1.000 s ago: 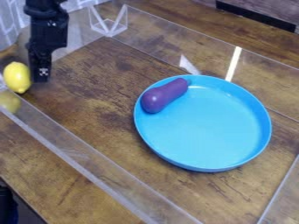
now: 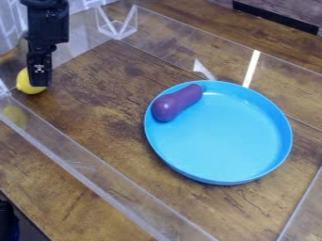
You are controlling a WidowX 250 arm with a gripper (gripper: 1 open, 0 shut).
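Observation:
A small yellow object [image 2: 30,85] lies at the far left of the wooden board, by the clear plastic wall. My black gripper [image 2: 40,73] is directly over it at the upper left, its tips at the object's top; its fingers are hard to make out at this size. On the right, a blue plate [image 2: 227,141] holds a purple eggplant [image 2: 176,102] near its left rim.
Clear plastic walls border the board [image 2: 113,132] on several sides. The middle of the board, between the yellow object and the plate, is bare.
The yellow object has shifted right and up from the left edge. My gripper has moved left from where it was a second ago.

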